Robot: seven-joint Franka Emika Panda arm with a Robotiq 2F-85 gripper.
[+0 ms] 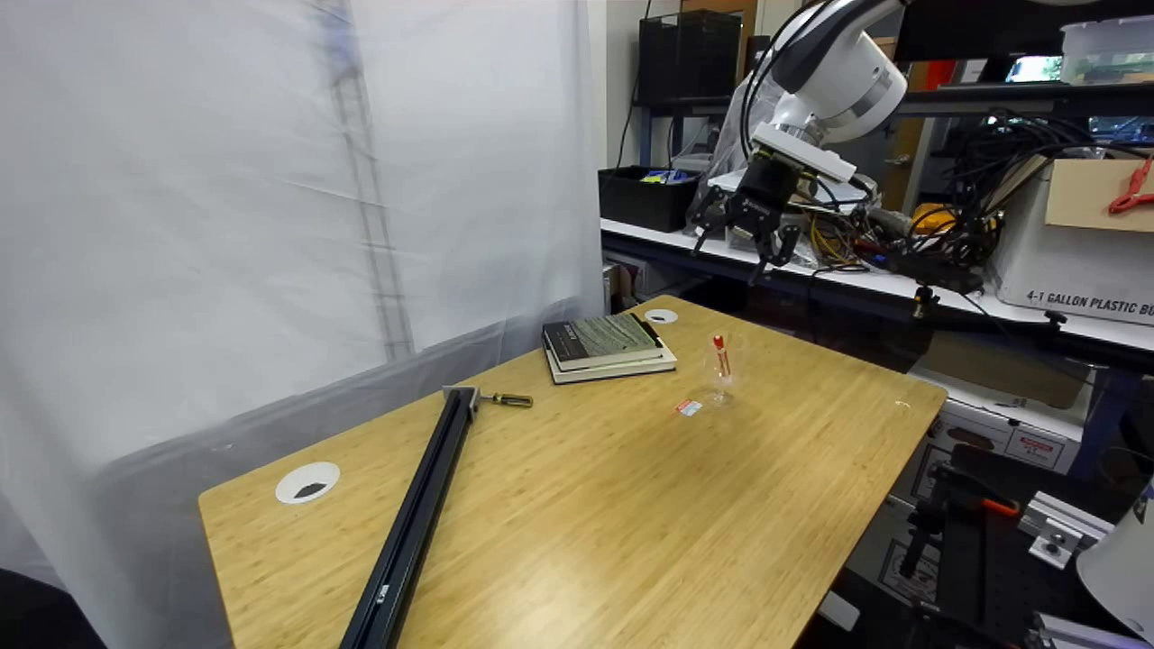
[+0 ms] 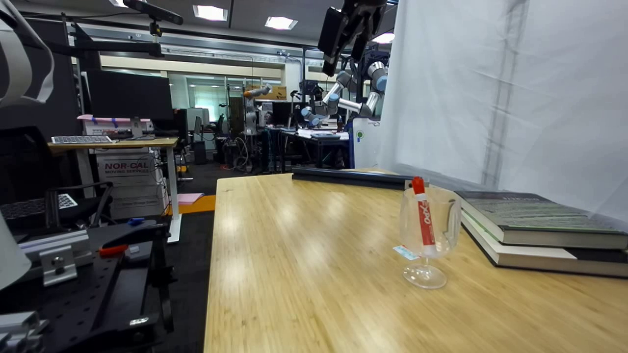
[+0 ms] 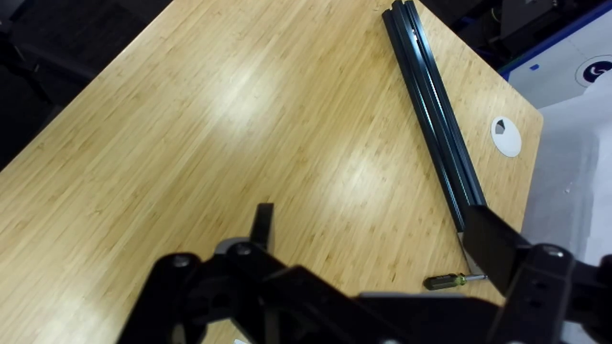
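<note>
High above the table's far end, my gripper (image 1: 729, 263) stands open, its fingers spread wide with nothing between them. In the wrist view a finger (image 3: 262, 224) shows dark against the wood, the other near the screwdriver's tip. A clear stemmed glass (image 2: 448, 226) stands upright on the table, well below the gripper. Inside the glass leans a red and white marker (image 2: 425, 218), its red cap above the rim. A small red, white and blue card (image 1: 689, 407) lies flat beside the glass's foot.
Two stacked books (image 1: 606, 346) lie near the curtain side. A long black rail (image 1: 424, 508) stretches along the table, with a screwdriver (image 1: 513, 400) at its end. The table's middle (image 1: 606, 487) is bare.
</note>
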